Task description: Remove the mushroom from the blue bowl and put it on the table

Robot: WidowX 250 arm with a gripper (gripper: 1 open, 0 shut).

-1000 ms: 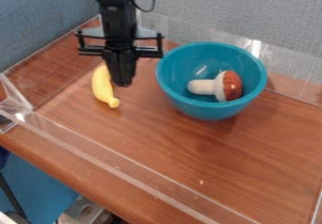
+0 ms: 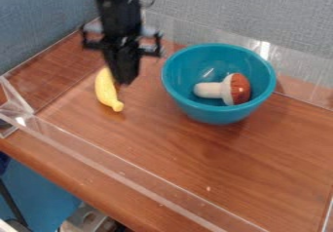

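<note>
The mushroom (image 2: pixel 235 90) has a red-brown cap and a pale stem. It lies on its side inside the blue bowl (image 2: pixel 177 87), cap toward the right and stem toward the left. My black gripper (image 2: pixel 125 78) hangs left of the bowl, apart from it, and points down. Motion blurs it, and the gap between its fingers cannot be made out. Nothing held shows at its tips.
A yellow banana-like object (image 2: pixel 109 92) lies on the wooden table (image 2: pixel 196 168), just left of and partly behind the gripper. Free table spreads in front of the bowl. Clear low barriers and grey walls edge the area.
The gripper is slightly higher now than about a second ago. Now it is higher and further left. The bowl, mushroom and yellow object stay in place.
</note>
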